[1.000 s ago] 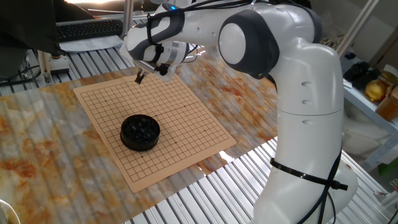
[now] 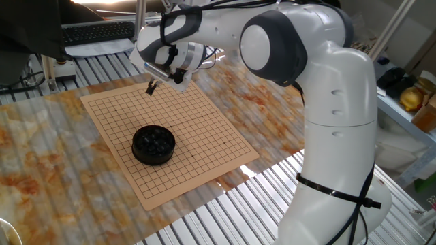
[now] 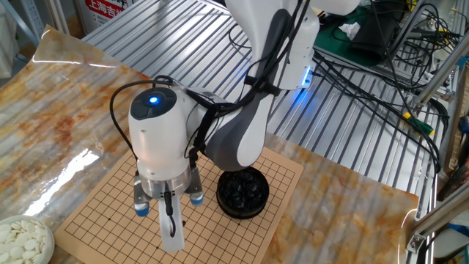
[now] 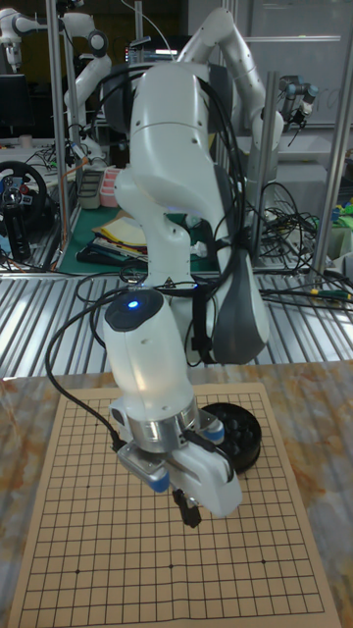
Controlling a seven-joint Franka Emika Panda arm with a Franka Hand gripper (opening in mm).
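A round black bowl (image 2: 153, 145) full of black stones rests on the tan grid board (image 2: 197, 112). From the other side, the bowl (image 3: 242, 193) stands beside my wrist, and in exterior view 3 the bowl (image 4: 230, 438) is partly behind it. My gripper (image 2: 150, 88) hangs over the board's far part in exterior view 1, apart from the bowl. Its dark fingertips (image 4: 187, 511) point down at a tilt in exterior view 3. They look close together, but whether a gap or a small stone lies between them is too small to make out.
A white bowl of white stones (image 3: 25, 240) sits at the left edge of exterior view 2, off the board. Marble-patterned sheeting (image 2: 51, 160) covers the table around the board, mostly bare. A keyboard (image 2: 99, 32) lies behind.
My gripper's tips have shifted very slightly left and down in exterior view 1. Bowl and board have stayed where they were.
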